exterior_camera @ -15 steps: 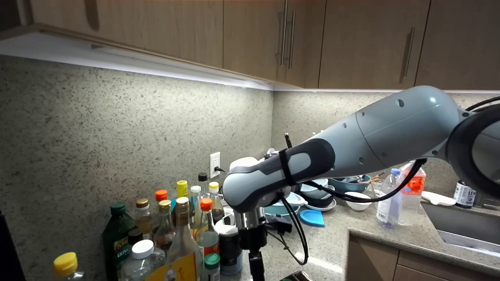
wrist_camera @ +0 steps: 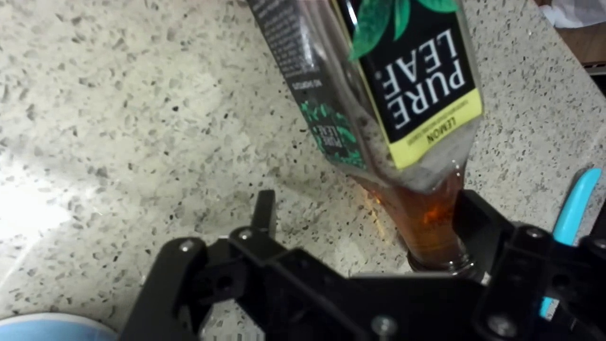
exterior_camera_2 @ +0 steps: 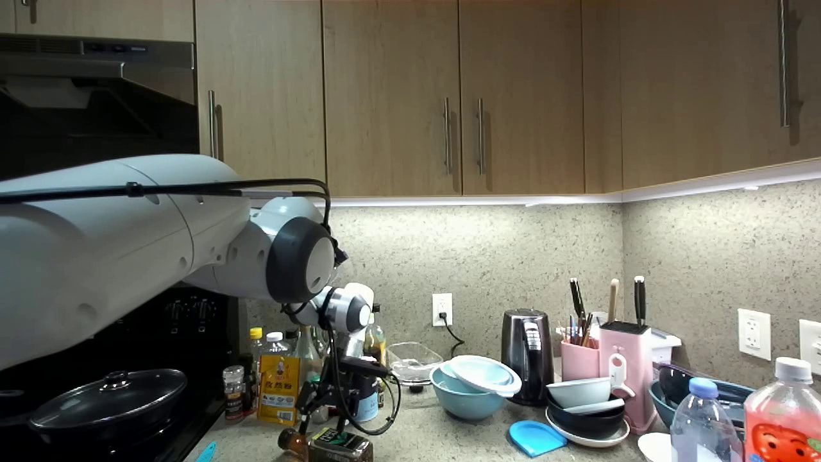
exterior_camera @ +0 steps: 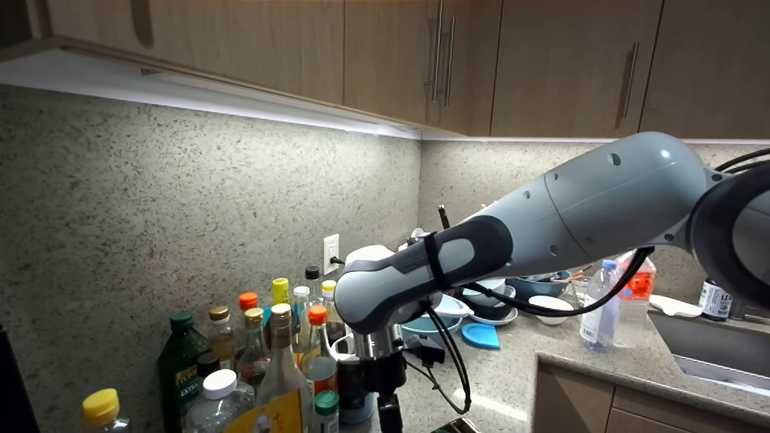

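Note:
A Pure Leaf lemon tea bottle [wrist_camera: 423, 85] lies on its side on the counter, its amber neck [wrist_camera: 429, 227] toward my gripper. My fingers are open wide in the wrist view. The neck sits in the gap, close against the right finger [wrist_camera: 483, 219], and whether they touch I cannot tell. Bare counter shows beside the left finger [wrist_camera: 264, 213]. From exterior view 2, the bottle [exterior_camera_2: 340, 446] rests below the gripper at the counter's front. Only a corner of the bottle [exterior_camera: 456, 427] shows in exterior view 1.
Several sauce bottles [exterior_camera: 278, 368] crowd the wall close to the arm. Blue bowls [exterior_camera_2: 469, 396] and a kettle [exterior_camera_2: 527, 358] stand farther along. A lidded pan [exterior_camera_2: 111, 404] is on the stove at left. A turquoise utensil [wrist_camera: 574, 207] lies near the counter edge.
In exterior view 1 the wrist and gripper have shifted slightly left and lower. The bottle's visible corner has not moved noticeably.

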